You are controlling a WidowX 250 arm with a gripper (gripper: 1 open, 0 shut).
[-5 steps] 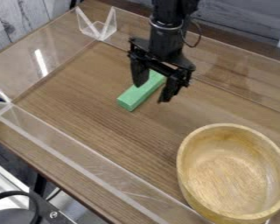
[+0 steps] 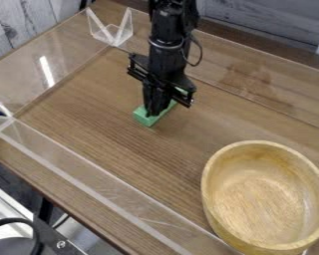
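The black arm hangs from the top centre, its gripper [image 2: 155, 102] low over a green block [image 2: 147, 117] on the wooden table [image 2: 96, 149]. The gripper's tip covers part of the block; whether it is holding the block cannot be told, and the fingers are too dark and small to read clearly.
A large pale tan bowl [image 2: 262, 199] sits at the lower right. A clear angular object [image 2: 109, 30] stands at the upper left. Clear plastic strips and cables lie along the left edge. The middle and right of the table are largely free.
The gripper has moved left and down onto the green block, now covering its upper part. The bowl has not moved.
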